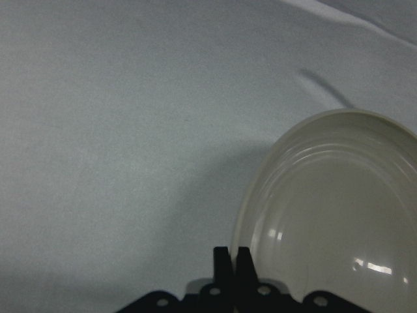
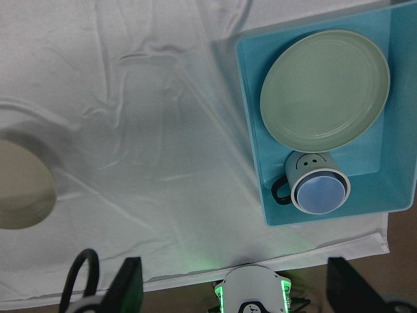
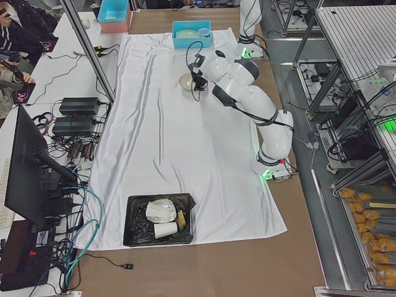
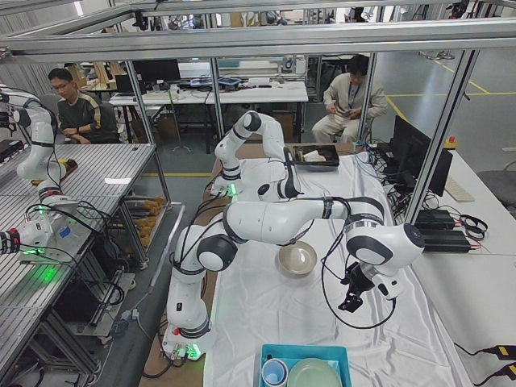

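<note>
A beige bowl [image 4: 297,257] is tilted over the white cloth, with my left gripper holding its rim in the left wrist view; the fingers are closed on the rim. My right gripper is open above the cloth with nothing between its fingers; the bowl [image 2: 19,189] shows at the left of its view. A blue bin [image 2: 254,117] holds a green plate [image 2: 324,88] and a smiley mug [image 2: 316,182] with a black handle.
A black tray [image 3: 133,223] with several items, including a white cup, stands at the other end of the cloth. The middle of the cloth is clear. A monitor and cables line one side, metal framing the other.
</note>
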